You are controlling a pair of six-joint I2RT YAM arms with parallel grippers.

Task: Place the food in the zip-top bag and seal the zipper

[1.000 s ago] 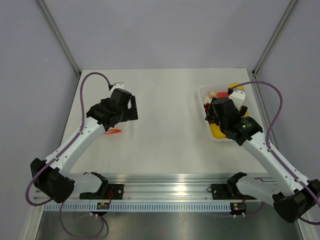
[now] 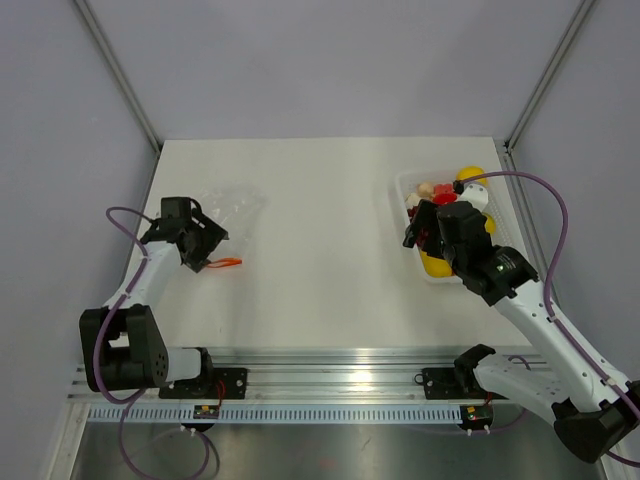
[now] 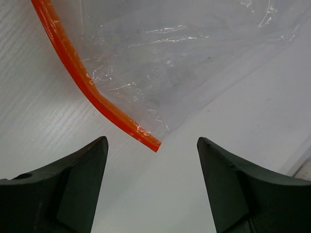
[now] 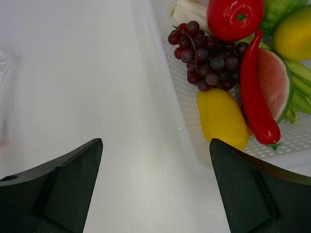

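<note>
A clear plastic bag (image 3: 184, 58) with an orange zipper strip (image 3: 82, 77) lies flat on the table's left side. My left gripper hangs just over the strip's end, fingers apart with nothing between them. My right gripper stands open above the near left rim of the white basket (image 4: 172, 111). In it are grapes (image 4: 209, 58), a tomato (image 4: 235, 14), a red chili (image 4: 255, 97), a yellow pepper (image 4: 221, 119), a watermelon slice (image 4: 274, 77), celery and other produce.
The middle of the white table (image 2: 310, 250) is clear between the bag and the basket. Grey walls and metal rails border the table.
My left arm has swung leftward from near the table's centre-left to over the bag. The right arm has shifted slightly, staying over the basket.
</note>
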